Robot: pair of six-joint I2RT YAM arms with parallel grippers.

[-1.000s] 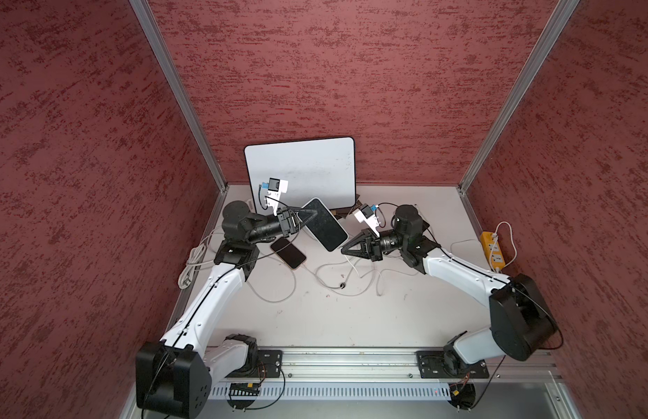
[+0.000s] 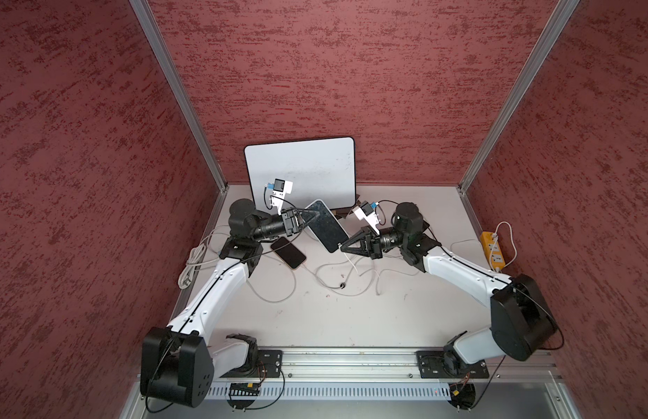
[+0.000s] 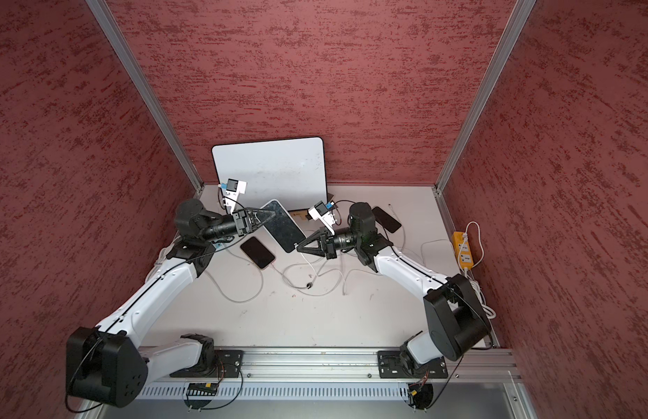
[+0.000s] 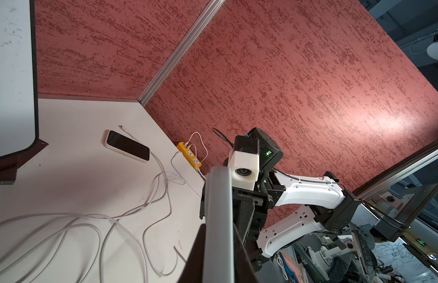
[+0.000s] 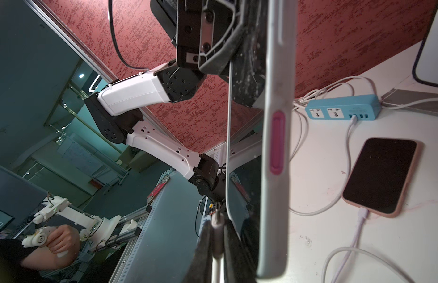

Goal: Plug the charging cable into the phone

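Observation:
A dark-screened phone with a white frame (image 2: pixel 326 227) is held tilted above the table, my left gripper (image 2: pixel 309 215) shut on its upper end. In the left wrist view the phone's pale edge (image 4: pixel 219 221) fills the space between the fingers. My right gripper (image 2: pixel 343 247) is at the phone's lower corner, shut on the charging cable's plug (image 5: pixel 218 231). In the right wrist view the plug's tip points up along the phone's side (image 5: pixel 277 198), close to its lower end. The port is hidden, so whether the tip touches it cannot be told. White cable (image 2: pixel 352 264) hangs below the right gripper.
A second phone (image 2: pixel 288 252) lies below the left gripper, with a cable in it; a third phone (image 3: pixel 387 219) lies behind the right arm. Loose cables cross mid-table. A whiteboard (image 2: pixel 303 171) stands behind; the front table (image 2: pixel 338 321) is clear.
The left gripper and its phone have shifted slightly right and down, bringing the phone's lower end closer to the right gripper. The right arm has hardly moved.

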